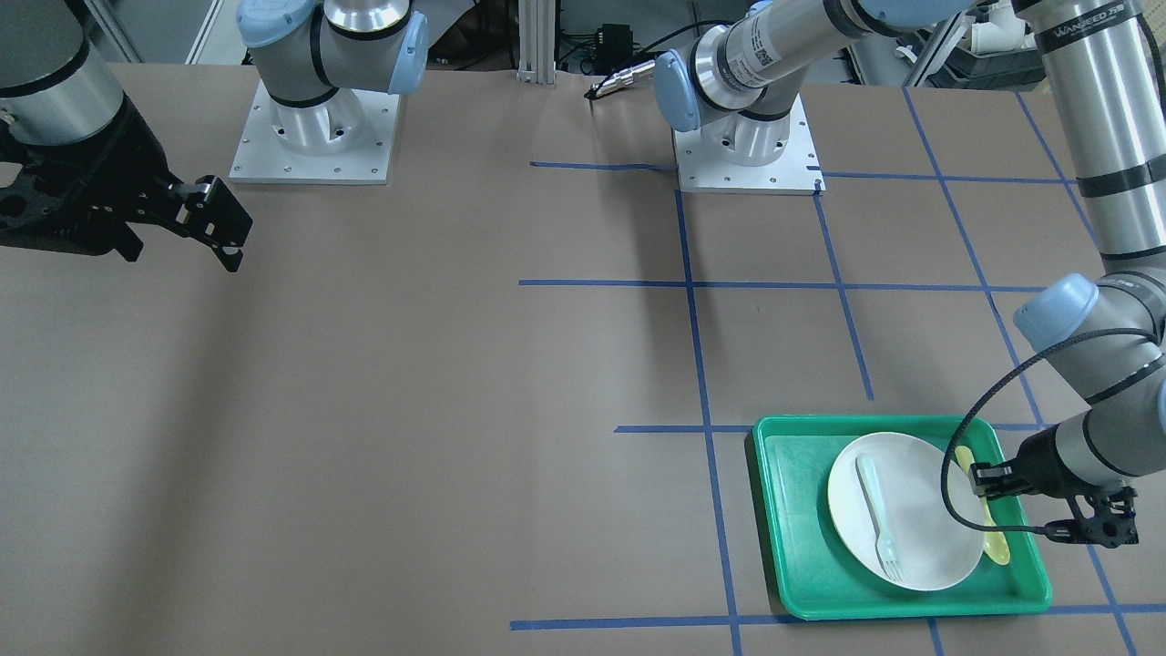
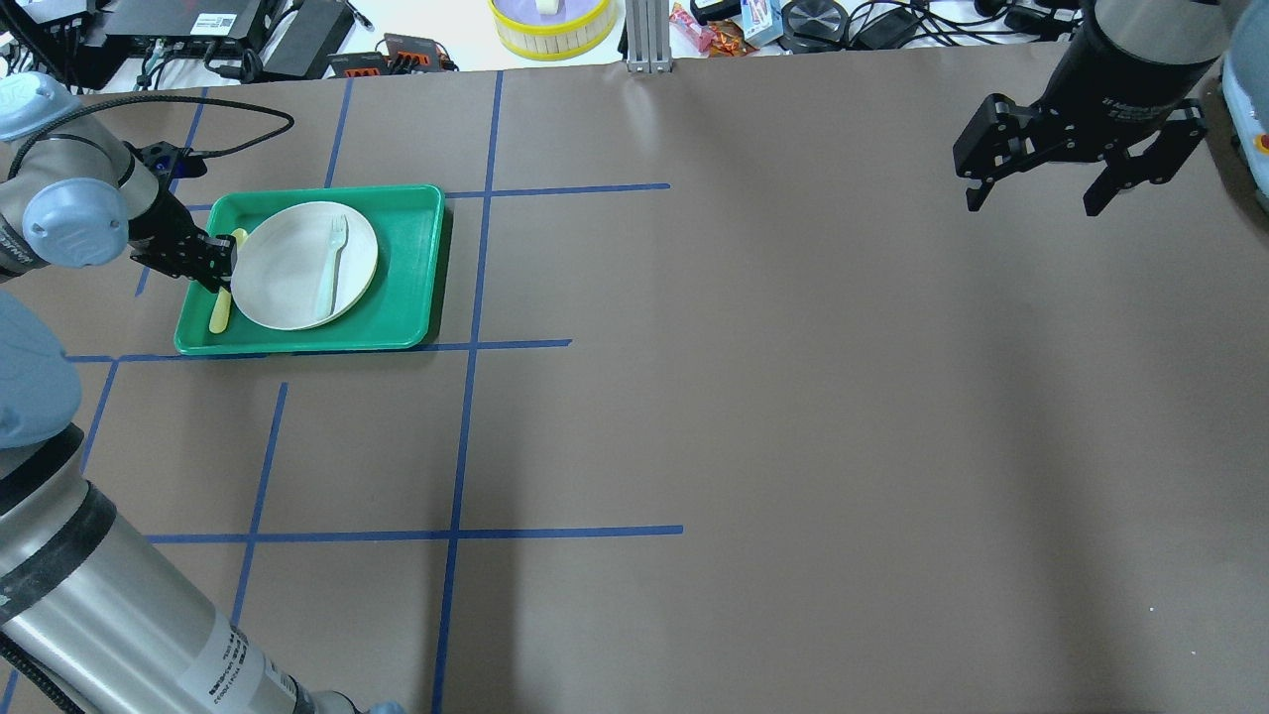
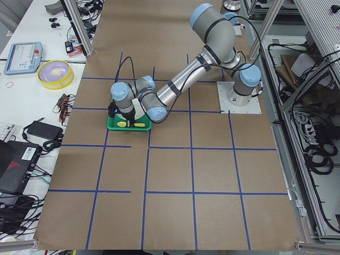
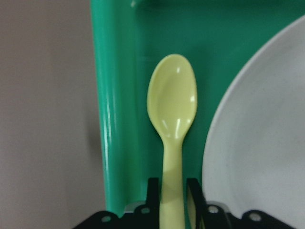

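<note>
A green tray point(image 1: 803, 514) holds a white plate point(image 1: 924, 514) with a pale blue fork point(image 1: 880, 514) on it. A yellow spoon point(image 4: 171, 95) lies along the tray's side, beside the plate. My gripper is down at the spoon's handle, one black finger each side of it; whether it is closed on the handle is hard to tell. In the top view the gripper point(image 2: 220, 262) is over the tray's left edge, between plate and tray rim.
The table point(image 1: 437, 383) with blue tape lines is clear beside the tray. Another arm's idle black gripper point(image 2: 1077, 155) hangs at the top right of the top view. Cables and boxes lie beyond the table edge.
</note>
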